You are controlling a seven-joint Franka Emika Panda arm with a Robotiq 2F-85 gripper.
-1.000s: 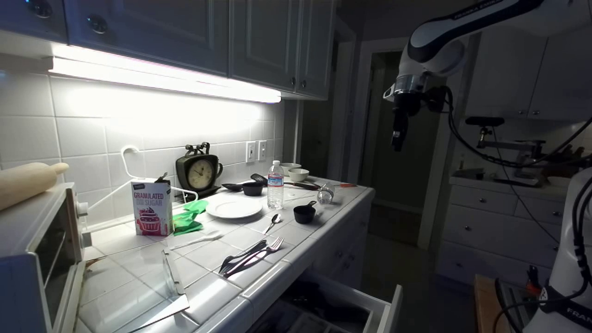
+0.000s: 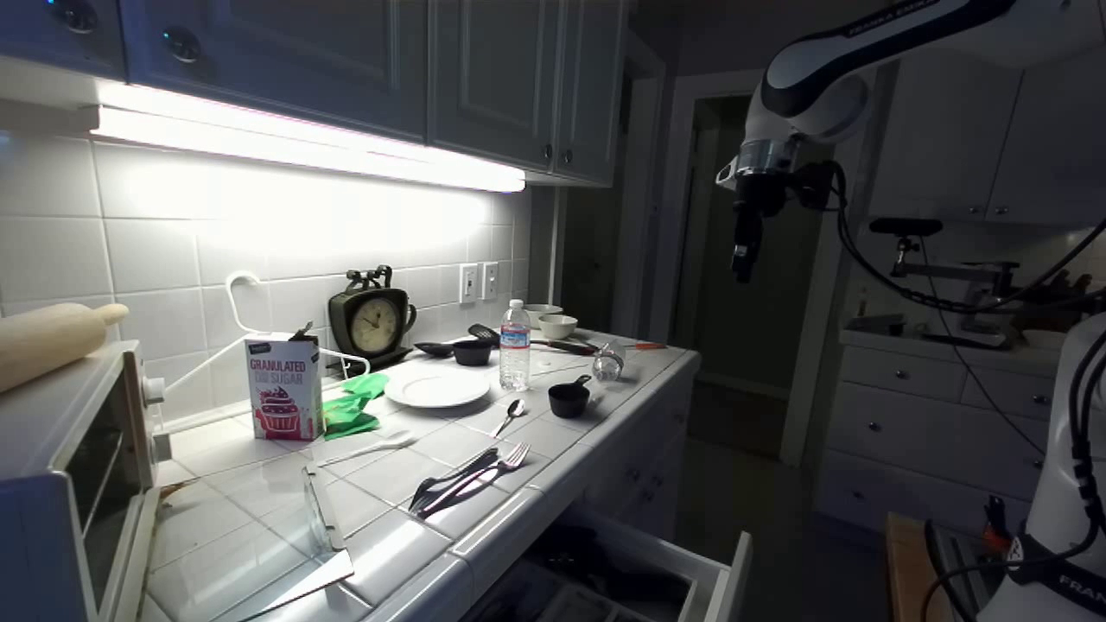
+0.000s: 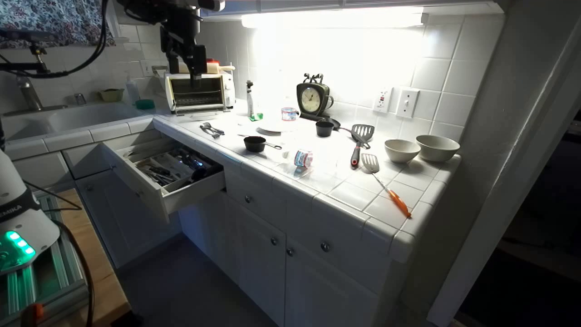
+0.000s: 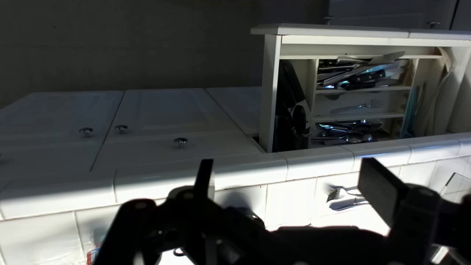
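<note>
My gripper is open and empty, its two fingers wide apart in the wrist view. In exterior view 1 it hangs high in the air, well above the counter. The pulled-out drawer (image 3: 190, 195) holds a divided tray of cutlery, with a single fork (image 4: 360, 106) in the middle slot. More cutlery lies on the counter: forks (image 2: 508, 461) near the front edge and a spoon (image 2: 510, 415) beyond them. A white plate (image 2: 437, 388) and an upright water bottle (image 2: 515, 347) stand farther along. One black measuring cup (image 2: 568, 399) sits near the front edge.
A sugar box (image 2: 285, 389), a green cloth (image 2: 352, 408) and a clock (image 3: 312, 98) stand toward the wall. Bowls (image 3: 401, 151) and an orange-handled spatula (image 3: 399, 202) occupy the far end. A second bottle (image 3: 303, 158) lies on its side. The open drawer juts from the counter.
</note>
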